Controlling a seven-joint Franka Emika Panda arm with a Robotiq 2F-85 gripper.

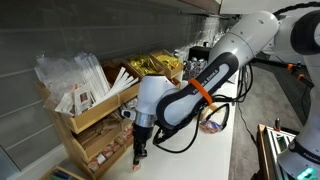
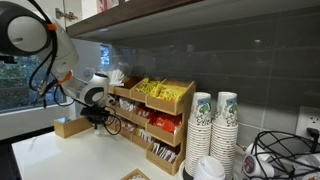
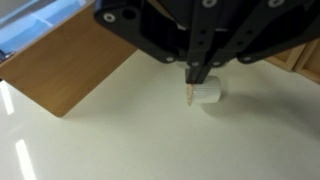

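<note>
My gripper is shut, with a small white piece held at its fingertips. At the fingertips in the wrist view, a small white ribbed round piece (image 3: pixel 208 91) with a pinkish-orange edge is held by the gripper. The tips touch it. In exterior view 1, the gripper (image 1: pixel 139 157) points down near the table, in front of the wooden rack, and a small pale orange-tinted piece (image 1: pixel 136 168) sits right below it. The far exterior view shows the gripper (image 2: pixel 97 123) low over the table, too small to make out its fingers.
A wooden rack (image 1: pixel 98 113) with compartments of packets, white utensils (image 1: pixel 80 80) and yellow packets runs behind the arm. A wooden box (image 3: pixel 65 60) stands left in the wrist view. Paper cup stacks (image 2: pixel 199 125) stand farther along. The front table (image 2: pixel 80 160) is clear.
</note>
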